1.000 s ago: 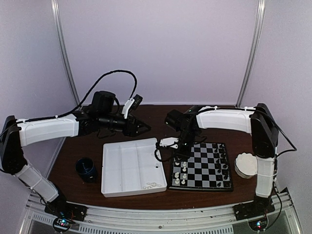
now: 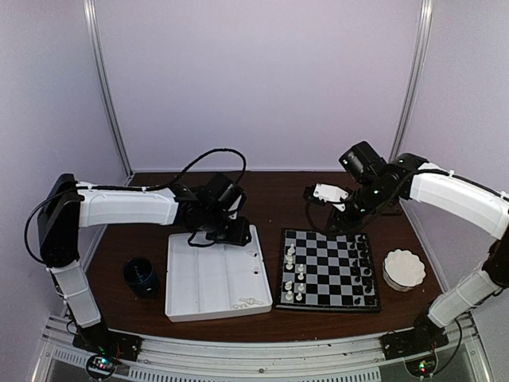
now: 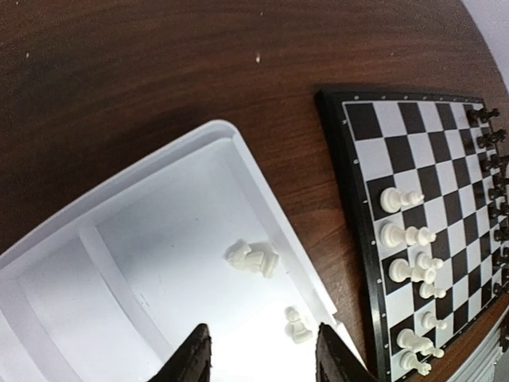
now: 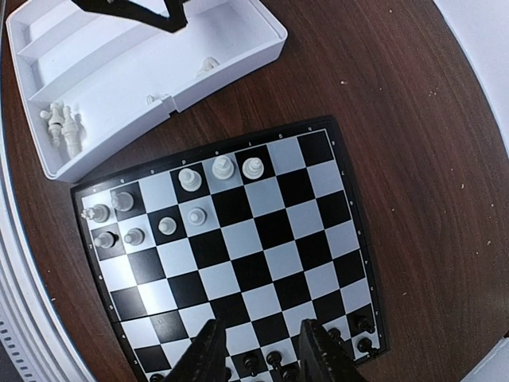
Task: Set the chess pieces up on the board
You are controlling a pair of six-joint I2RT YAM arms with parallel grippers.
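The chessboard (image 2: 328, 306) has white pieces (image 4: 223, 167) standing along its tray-side edge, with two empty squares at the end of that row in the right wrist view. Black pieces (image 4: 274, 359) stand along the opposite side. In the white tray (image 3: 231, 131) lie a knight-like white piece (image 3: 253, 259) and a smaller white piece (image 3: 297, 325); several more white pieces (image 2: 248, 302) lie at its front corner. Over the tray, my left gripper is part open with nothing between its fingers. My right gripper, also part open and empty, hangs above the board's far part.
A dark cup (image 2: 141, 278) stands left of the tray, and a round white-topped container (image 2: 403, 270) is right of the board. Behind the tray and board, the brown table (image 2: 274, 195) is bare.
My left gripper has come forward and right over the tray. My right arm has swung right, away from the board's white side, uncovering the white pieces there.
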